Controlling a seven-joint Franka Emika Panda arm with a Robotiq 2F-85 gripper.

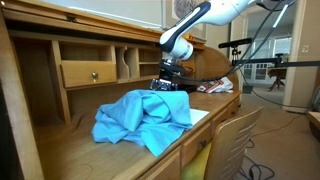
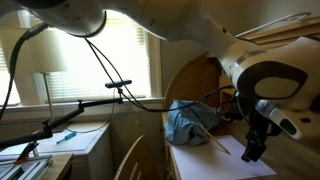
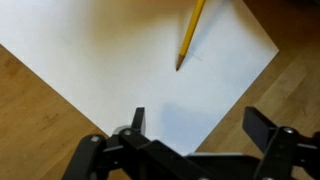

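In the wrist view a yellow pencil [image 3: 190,35] lies on a white sheet of paper [image 3: 110,55], its dark tip pointing down toward the gripper. My gripper is open above the paper, its two fingers wide apart and nothing between them. The pencil is beyond the fingertips, apart from them. A crumpled blue cloth [image 1: 145,118] covers part of the desk in exterior view 1. That view shows the gripper [image 1: 165,84] behind the cloth, partly hidden by it.
The wooden desk [image 1: 85,158] has shelves and a small drawer [image 1: 90,73] at its back. A wooden chair [image 1: 232,142] stands in front. Red-and-white cloth or packaging [image 1: 214,86] lies at the desk's far end. Bare desktop shows at the near left.
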